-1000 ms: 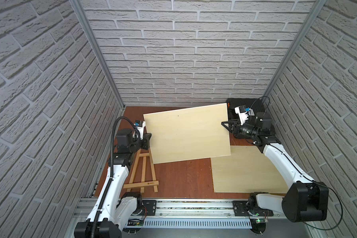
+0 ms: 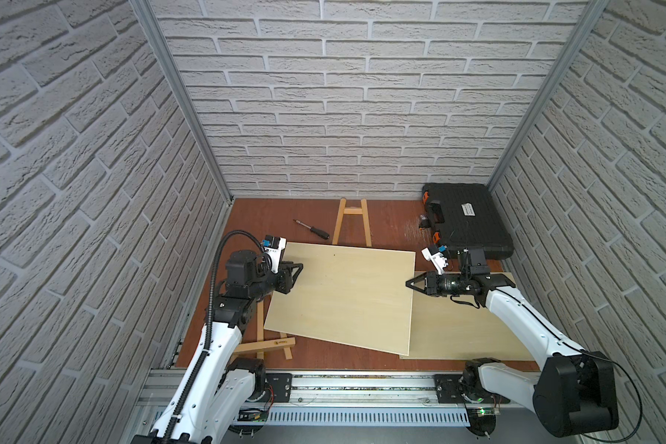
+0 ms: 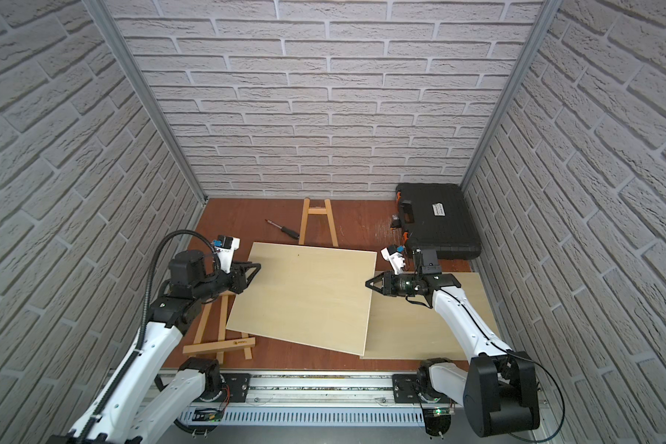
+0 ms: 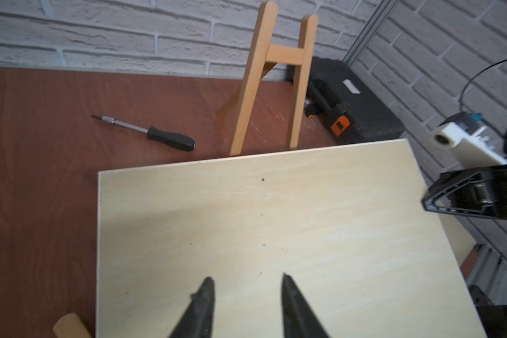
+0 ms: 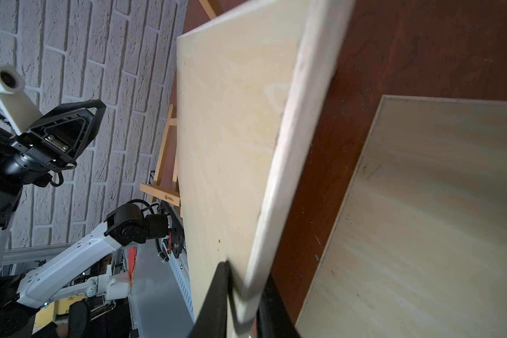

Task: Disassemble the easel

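Note:
A large pale wooden panel (image 2: 344,296) spans the middle of the workspace, tilted above the table in the right wrist view. My right gripper (image 2: 409,284) is shut on its right edge, and its dark fingers (image 5: 217,301) pinch the board there. At the panel's left side, my left gripper (image 2: 299,275) is open; its blurred fingertips (image 4: 207,287) stand apart over the board. A second pale panel (image 5: 433,214) lies flat at the right. One wooden easel frame (image 4: 252,84) stands behind the held panel; another frame (image 2: 262,345) lies at front left, partly hidden.
A screwdriver (image 4: 171,139) lies on the table behind the panel. The black case (image 2: 470,222) fills the back right. Bare table (image 4: 33,169) shows at the back left.
Over the last second the held panel has come down and toward the front. Its left edge was beside my left gripper a second ago; that gripper is now over the board, its fingers apart.

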